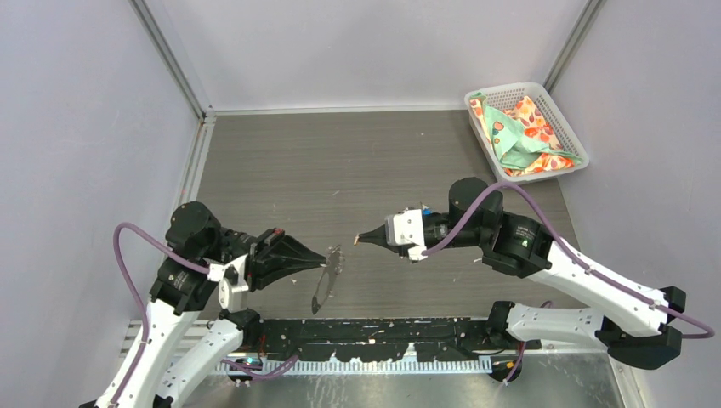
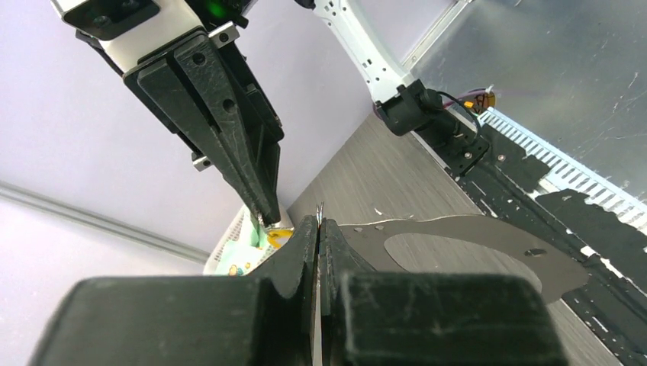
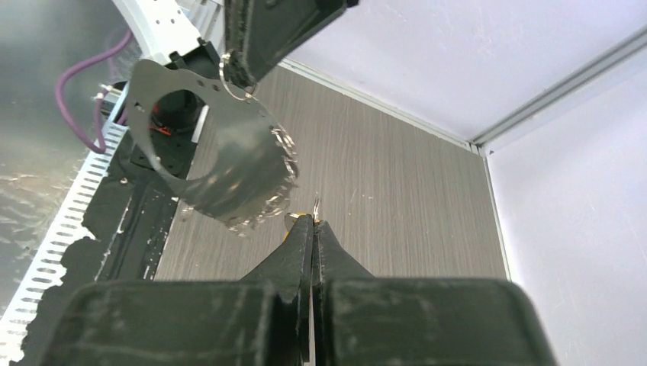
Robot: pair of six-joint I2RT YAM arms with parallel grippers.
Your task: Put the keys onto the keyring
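Note:
In the right wrist view my left gripper is shut on a thin wire keyring (image 3: 223, 75), whose loop stands out beside the fingertips. From it hangs a flat grey metal piece with a large oval opening, also broad in the left wrist view (image 2: 557, 267). My right gripper, seen from the left wrist, is shut on the small ring of a yellow key (image 2: 281, 233) tag; only part of the tag shows past the tips. From above, the left gripper (image 1: 326, 261) and right gripper (image 1: 358, 240) face each other, a short gap apart.
A white basket (image 1: 559, 115) with patterned cloth stands at the back right. The grey wood-look floor (image 1: 340, 161) is clear behind the arms. A black rail with a white toothed strip (image 1: 387, 367) runs along the front.

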